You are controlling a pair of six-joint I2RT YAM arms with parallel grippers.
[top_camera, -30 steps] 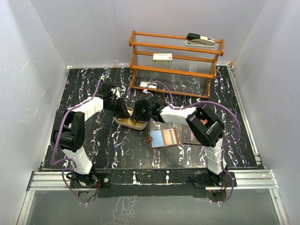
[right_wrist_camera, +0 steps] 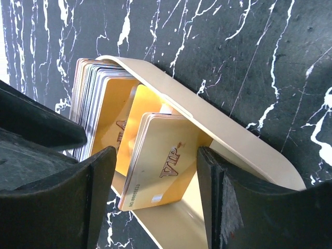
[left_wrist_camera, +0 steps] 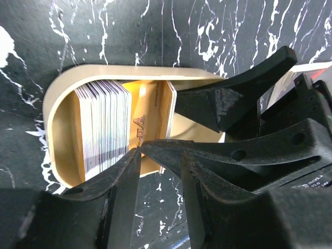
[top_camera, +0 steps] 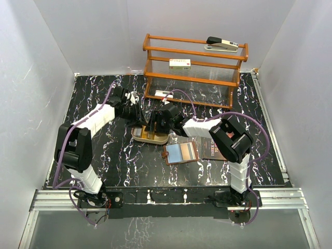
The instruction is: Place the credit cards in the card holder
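An oval beige tray (top_camera: 159, 140) holds the cards. At one end a tight card stack (left_wrist_camera: 104, 122) stands on edge. Orange cards (left_wrist_camera: 147, 111) lean beside it, and a thin bundle marked VIP (right_wrist_camera: 161, 158) tilts nearest my right gripper. That gripper is open, with the bundle in the gap between its fingers. My left gripper hovers over the tray's near side, part open, no card visibly held. The brown card holder (top_camera: 180, 153) lies unfolded to the right of the tray, blue and tan cards showing in it.
Behind the tray stands a wooden rack (top_camera: 192, 72) carrying a small box (top_camera: 179, 64) and a stapler (top_camera: 222, 45). A dark book (top_camera: 214, 149) lies to the right under my right arm. Free marble shows in front of the tray.
The tray and my right gripper have shifted slightly to the right over the last second. My left gripper has shifted a little, and its arm's pose has changed.
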